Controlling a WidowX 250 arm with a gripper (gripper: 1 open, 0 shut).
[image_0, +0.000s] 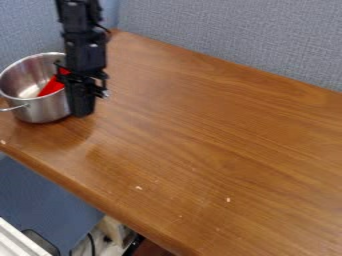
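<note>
A steel pot (30, 104) with a handle sits at the left end of the wooden table, a red object (52, 85) inside it. My black gripper (83, 98) is low at the pot's right side, overlapping its rim in the view. The gripper is blurred, and the state of its fingers is hard to make out; nothing held is visible.
The wooden table (221, 150) is bare across its middle and right. A grey padded wall runs along the back. Below the near left edge are a blue surface (40, 185), a white bin edge and cables.
</note>
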